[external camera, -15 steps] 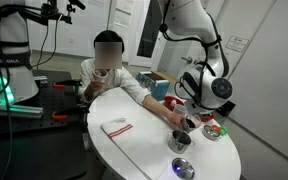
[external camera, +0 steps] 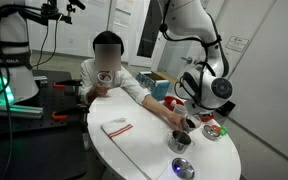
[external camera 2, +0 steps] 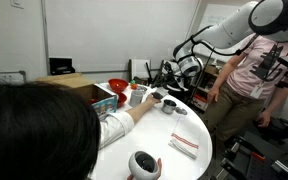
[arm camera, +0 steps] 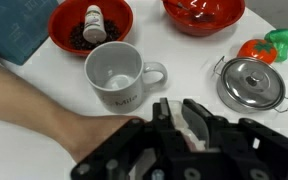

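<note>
In the wrist view my gripper is at the bottom centre, its fingers closed on a small pale object (arm camera: pixel 172 115) that is mostly hidden. A person's bare forearm (arm camera: pixel 34 110) comes in from the left, and the hand ends right at my fingers. Whether the hand also holds the object cannot be seen. Just beyond stands a white mug (arm camera: pixel 119 82), upright, handle to the right. From outside, the person's hand (external camera: pixel 176 119) is low over the table beside my gripper (external camera: pixel 192 118).
Beyond the mug are a red bowl (arm camera: pixel 59 22) of dark beans with a white bottle (arm camera: pixel 95 22), and another red bowl (arm camera: pixel 206 18). A lidded pot (arm camera: pixel 252 82), tomato (arm camera: pixel 252 49) and broccoli (arm camera: pixel 280 37) are at right. An open metal pot (external camera: pixel 179 142) and folded cloth (external camera: pixel 116 127) lie nearer.
</note>
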